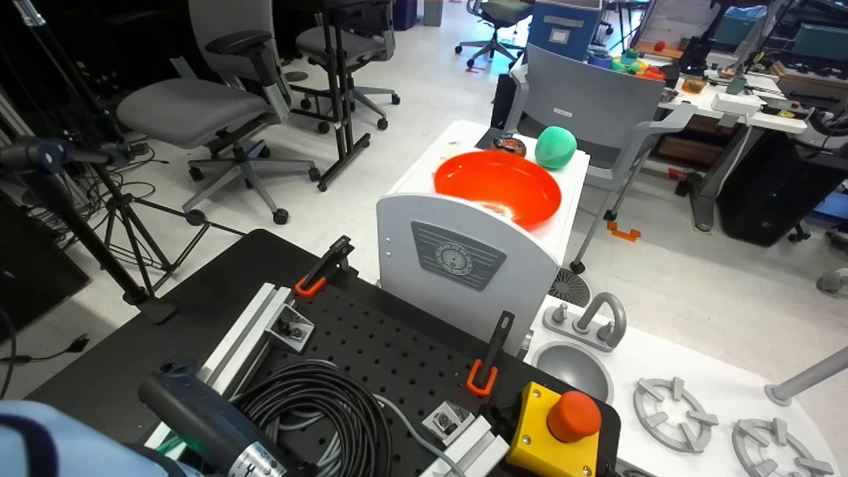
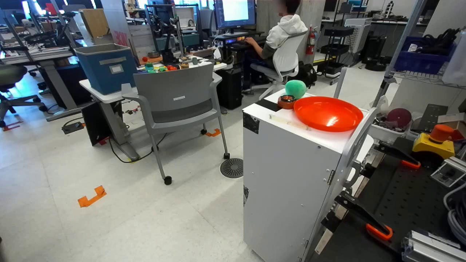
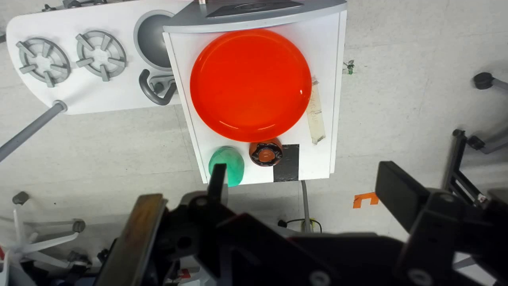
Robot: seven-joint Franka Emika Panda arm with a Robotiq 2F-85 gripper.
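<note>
From above, the wrist view shows my gripper open, its two dark fingers wide apart and nothing between them. Beyond the fingertips is a white cabinet top (image 3: 328, 119). On it rests a large red-orange plate (image 3: 250, 85). A green rounded object (image 3: 227, 164) sits at the cabinet's corner, partly covered by the left finger in this view. Beside it, close to the plate's rim, is a small orange-brown item with a dark ring (image 3: 265, 153). Both exterior views show the same plate (image 1: 497, 187) (image 2: 327, 113); the gripper itself appears in neither.
A grey curved panel (image 1: 461, 270) rises along one side of the cabinet. Adjoining is a toy kitchen counter with a sink (image 1: 574, 370), faucet and burners (image 3: 101, 56). A black pegboard table holds clamps, coiled cables (image 1: 318, 413) and a yellow stop-button box (image 1: 548, 433). A grey chair (image 2: 179, 96) stands near the cabinet.
</note>
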